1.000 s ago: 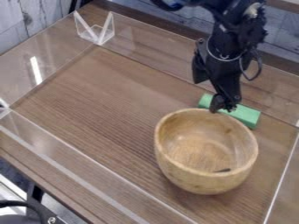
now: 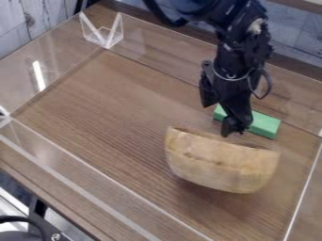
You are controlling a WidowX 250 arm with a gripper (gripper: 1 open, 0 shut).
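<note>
The black gripper (image 2: pixel 229 113) hangs over the right side of the table, open, its fingers reaching down near a green block (image 2: pixel 259 129) and the back of a wooden bowl (image 2: pixel 221 165). The bowl is tipped, with its outer side mostly showing. The green block lies just behind it. Whether the fingers touch the bowl's rim cannot be made out.
A small clear plastic piece (image 2: pixel 104 28) stands at the back left. The left and middle of the wooden table (image 2: pixel 107 113) are clear. Dark cables lie at the lower left corner beyond the edge.
The bowl has tipped progressively from upright with its inside showing to its side showing. The gripper has come slightly lower and forward.
</note>
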